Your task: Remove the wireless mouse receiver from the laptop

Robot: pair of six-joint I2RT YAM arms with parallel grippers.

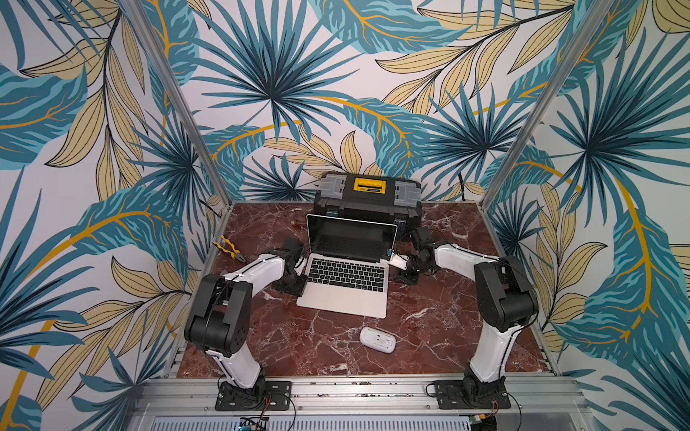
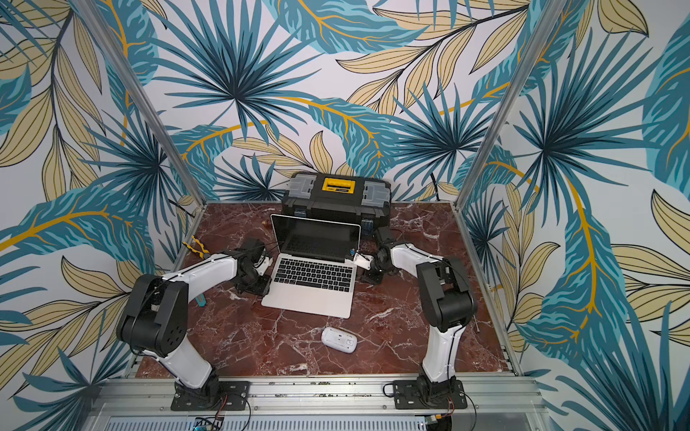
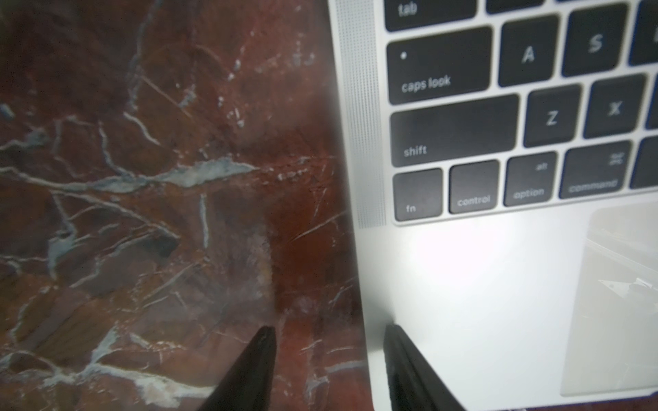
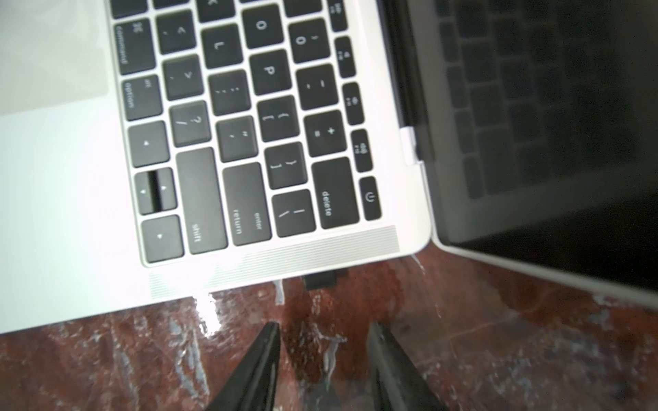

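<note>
The silver laptop point(image 1: 336, 299) stands with its lid up in the middle of the table. In the right wrist view a small black receiver point(image 4: 320, 279) juts from its right side edge, close to the delete key. My right gripper is open in line with the receiver, fingertips a short gap away and nothing between them. On the laptop's other side, my left gripper is also open at the front left edge; one fingertip point(image 3: 393, 337) shows against the palm rest and the other over bare table. Whether it touches cannot be told.
In front of the laptop lies a white mouse point(image 1: 378, 339). A black and grey toolbox point(image 1: 337, 188) stands close behind the lid, and yellow-handled pliers point(image 1: 228, 247) lie at the far left. Table room is free around the mouse.
</note>
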